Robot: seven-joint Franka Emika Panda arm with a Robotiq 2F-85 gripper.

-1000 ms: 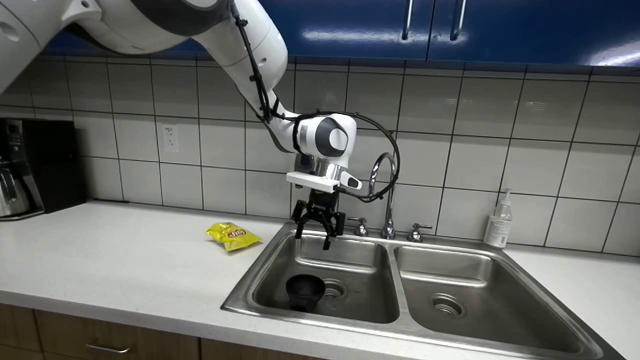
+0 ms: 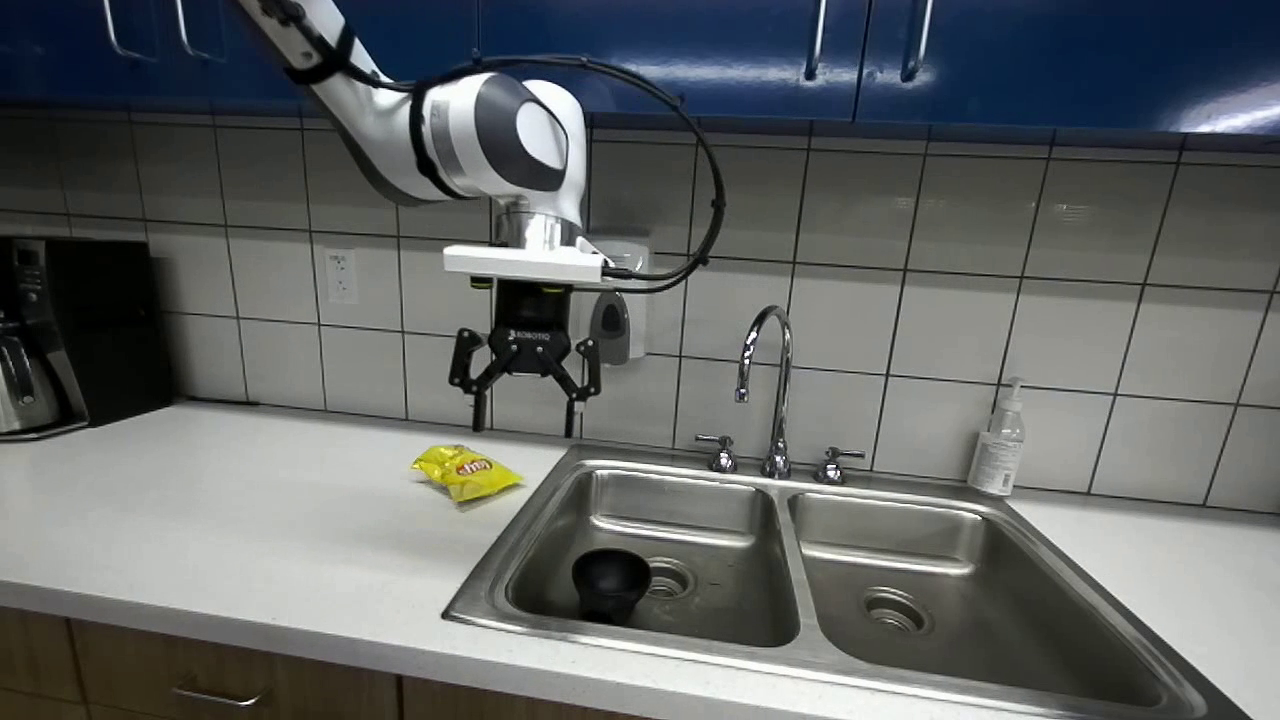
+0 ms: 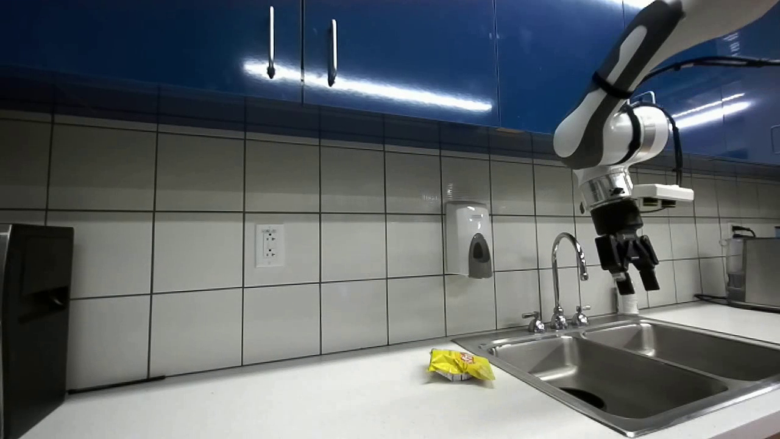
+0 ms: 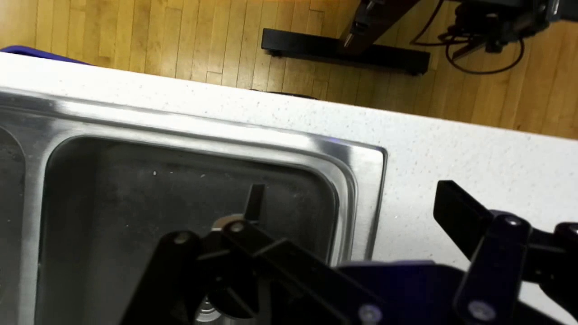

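High over the counter, my gripper (image 2: 524, 432) stands open with nothing between its fingers. In the second exterior view the gripper (image 3: 637, 289) hangs in the air by the faucet. A yellow chip bag (image 2: 467, 473) lies on the white counter, left of the sink and below the gripper. A black cup (image 2: 611, 577) sits in the left basin of the steel sink (image 2: 480, 596), beside the drain. Only a dark edge of the cup (image 3: 583, 397) shows in the second exterior view. From the wrist, the fingers (image 4: 254, 203) spread wide apart over the basin and counter edge.
A chrome faucet (image 2: 780, 396) rises behind the sink, with a soap bottle (image 2: 998, 446) at its right. A coffee maker (image 2: 78, 336) stands far left. Blue cabinets (image 2: 672, 54) hang above. The counter's left part (image 2: 240, 504) is otherwise clear.
My gripper has moved up and to the left in exterior view 1, away from above the left basin. The chip bag and the cup have stayed where they were.
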